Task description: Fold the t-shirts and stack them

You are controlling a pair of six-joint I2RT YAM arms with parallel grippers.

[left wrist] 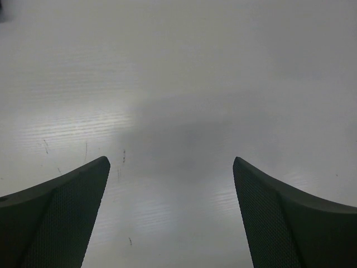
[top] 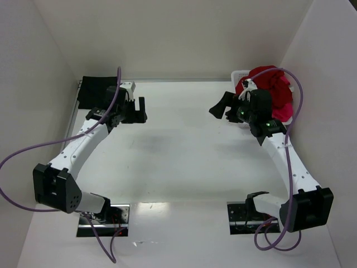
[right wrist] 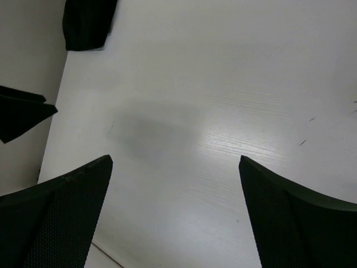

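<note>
A dark, flat cloth [top: 96, 92], apparently a folded t-shirt, lies at the table's far left corner. Its edge also shows as a dark patch [right wrist: 86, 25] in the right wrist view. Red cloth [top: 272, 85] is heaped in a white basket [top: 237, 75] at the far right. Above the left part of the table hangs my left gripper, open, with only bare white surface between its fingers. My right gripper is likewise open and empty, held over the table just left of the basket. Neither gripper touches any cloth.
The middle of the white table [top: 178, 151] is clear from back to front. Walls [top: 329, 111] close in the left, back and right sides. Purple cables [top: 301, 106] loop along both arms.
</note>
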